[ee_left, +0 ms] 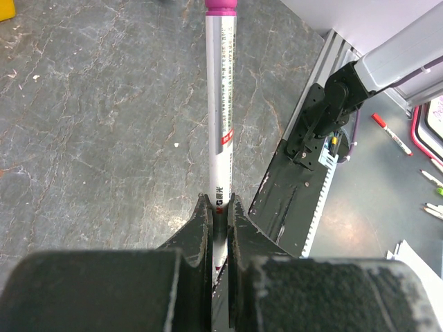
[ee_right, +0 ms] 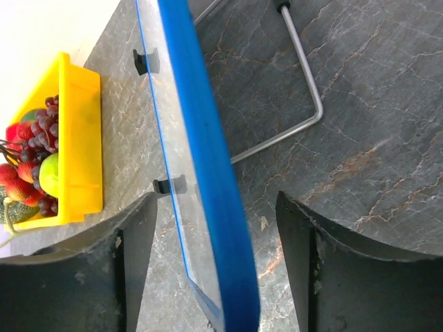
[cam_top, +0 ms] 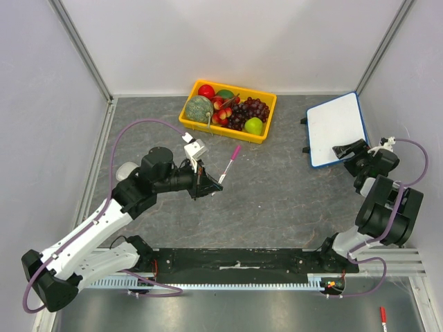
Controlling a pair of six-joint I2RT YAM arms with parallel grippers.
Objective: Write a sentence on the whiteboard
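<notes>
A white marker [ee_left: 220, 104] with a magenta cap end stands between the fingers of my left gripper, which is shut on its lower part. In the top view this marker [cam_top: 231, 160] tilts up to the right over the middle-left of the table. The blue-framed whiteboard [cam_top: 335, 129] stands at the back right, leaning on a metal stand. My right gripper [cam_top: 344, 151] is at its near right corner. In the right wrist view, the whiteboard's blue edge [ee_right: 208, 152] runs between the spread fingers of the open right gripper.
A yellow basket [cam_top: 195, 125] of fruit stands at the back middle. The whiteboard's bent metal stand leg [ee_right: 305, 69] reaches out behind it. A red-capped marker [cam_top: 383, 317] lies beyond the front edge. The table's middle is bare.
</notes>
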